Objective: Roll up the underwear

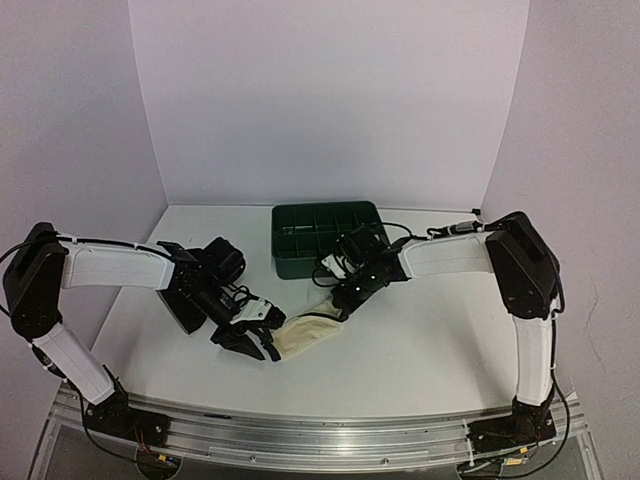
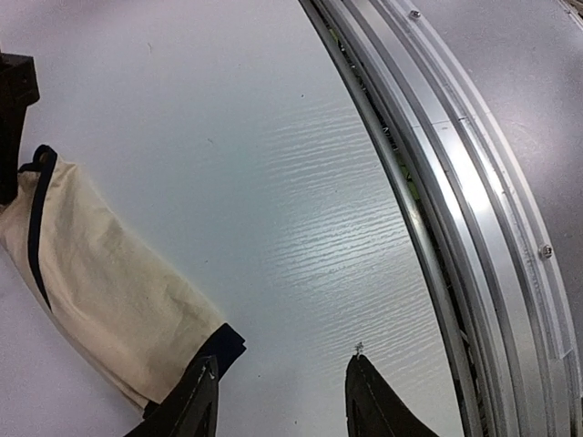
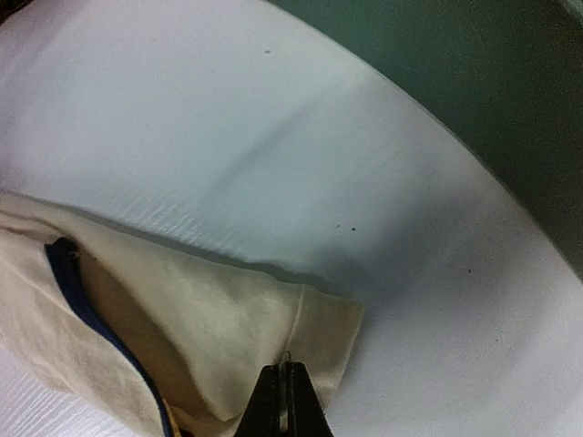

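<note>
The cream underwear (image 1: pixel 305 330) with a dark waistband lies flattened and folded on the white table. In the left wrist view its body (image 2: pixel 114 282) stretches diagonally at the left, dark band along one side and at the near end. My left gripper is open beside that end, nothing between its fingers. In the right wrist view the cloth's far end (image 3: pixel 228 319) lies under my right gripper, whose fingertips are together on the fabric; whether cloth is pinched between them is hard to tell.
A green divided bin (image 1: pixel 300 265) sits at the back, close by the right gripper. A dark object (image 1: pixel 185 308) lies at the left under the left arm. The table's front right is clear, bordered by a metal rail (image 1: pixel 320 440).
</note>
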